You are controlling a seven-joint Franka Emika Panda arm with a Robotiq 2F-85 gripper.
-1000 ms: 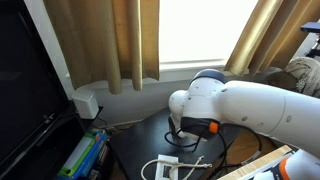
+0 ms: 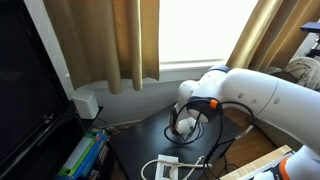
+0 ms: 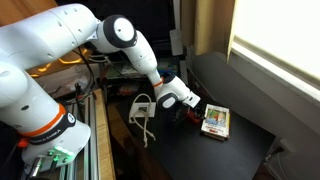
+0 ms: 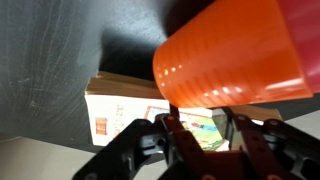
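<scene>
An orange-red cup (image 4: 225, 60) fills the upper right of the wrist view, close to the camera and lying across it at a slant. The dark fingers of my gripper meet its lower edge, shut on it. Below the cup and partly covered by it is a book (image 4: 130, 108) with a coloured cover. In exterior view 2 the same book (image 3: 216, 121) lies on the dark table, and the gripper (image 3: 188, 112) is just left of it with a bit of red showing. The gripper is mostly hidden by the arm in exterior view 1.
A white power strip (image 2: 166, 167) with a looping cable lies on the dark tabletop (image 3: 235, 155). Books or boxes (image 2: 82, 155) stand at the left, below a white box (image 2: 86, 103). The table's right part in exterior view 2 is clear.
The arm has shifted and its orange-banded joint now sits higher in exterior view 1. Around the gripper the picture differs only slightly.
</scene>
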